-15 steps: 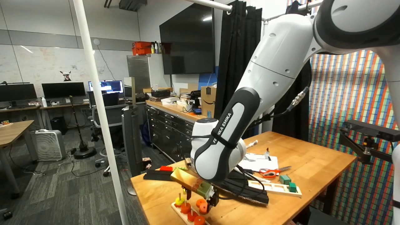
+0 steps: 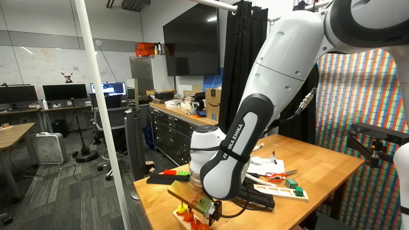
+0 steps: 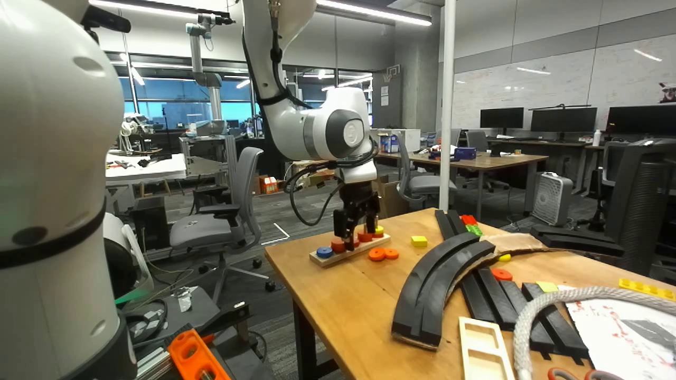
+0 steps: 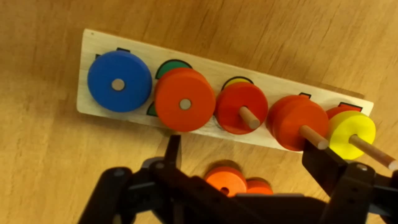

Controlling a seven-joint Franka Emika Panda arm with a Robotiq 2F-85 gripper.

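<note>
My gripper is open, its fingers wide apart with nothing held. It hangs low over a wooden peg board (image 4: 84, 100) near the table's edge. Along the board sit a blue disc (image 4: 100, 84), an orange disc (image 4: 201, 97), a red-orange disc (image 4: 235, 112), a stack of orange discs (image 4: 294, 127) and a yellow disc (image 4: 343, 128). Pegs stick up clearly from the last three places. One fingertip overlaps the orange stack's edge in the wrist view; contact cannot be judged. Two loose orange discs (image 3: 377, 254) lie on the table beside the board.
A yellow block (image 3: 419, 241) stands past the loose discs. Black curved track pieces (image 3: 437, 285), a pale wooden tray (image 3: 485, 348) and red-handled scissors (image 2: 274, 176) take up the table farther off. Wood with the loose discs and a yellow block on it lies between the board and the tracks.
My gripper has come lower and moved toward the front left in exterior view 1, now hiding the loose discs there. The peg board seems shifted slightly the same way.
</note>
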